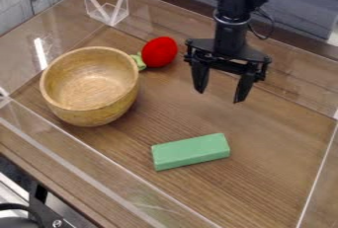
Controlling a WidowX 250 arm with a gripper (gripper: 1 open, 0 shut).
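Note:
The black robot arm [231, 20] reaches down from the top centre, and its gripper [218, 79] hangs over the middle-back of the wooden table, fingers spread apart with nothing visible between them. To its left lies a red rounded object [160, 50] with a green part at its lower left. A tan round bowl [86, 86] sits at the left. A green rectangular block [191, 151] lies toward the front, below and left of the gripper.
The table [264, 153] is clear to the right and in the middle. A clear plastic object [102, 7] is at the back left. A black item shows at the bottom-left corner.

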